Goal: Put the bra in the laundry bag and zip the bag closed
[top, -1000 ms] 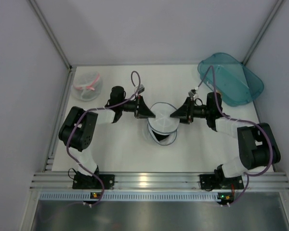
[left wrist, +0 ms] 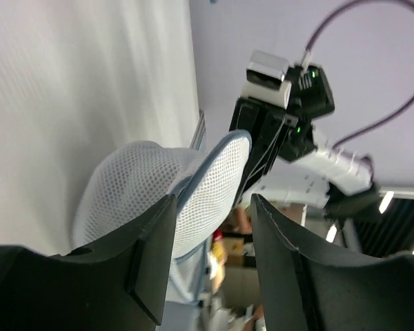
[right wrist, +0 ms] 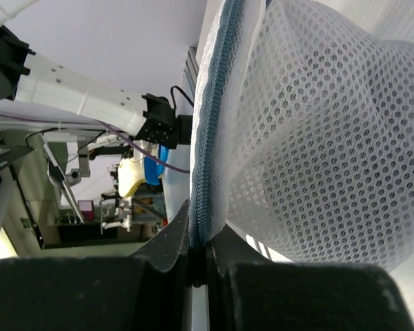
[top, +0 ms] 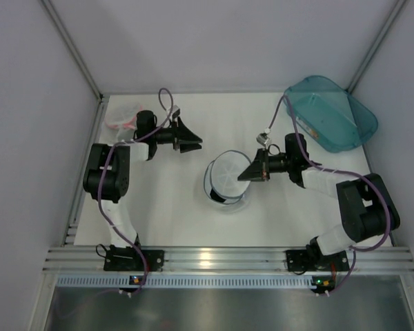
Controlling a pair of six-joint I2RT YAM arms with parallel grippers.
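A white mesh laundry bag (top: 228, 172) with grey-blue edging stands in the table's middle, its front partly open with something black (top: 217, 195) inside. My right gripper (top: 259, 172) is shut on the bag's zipper edge, seen up close in the right wrist view as a blue strip (right wrist: 207, 138) between the fingers. My left gripper (top: 192, 143) is back and left of the bag, apart from it; in the left wrist view its fingers stand apart with the bag's white mesh visible between them.
A teal bin (top: 324, 117) sits at the back right. A clear item with pink (top: 124, 110) lies at the back left, partly behind my left arm. The front of the table is clear.
My left gripper has let go of the bag and moved left and back, away from it. The bag and my right gripper have shifted slightly left.
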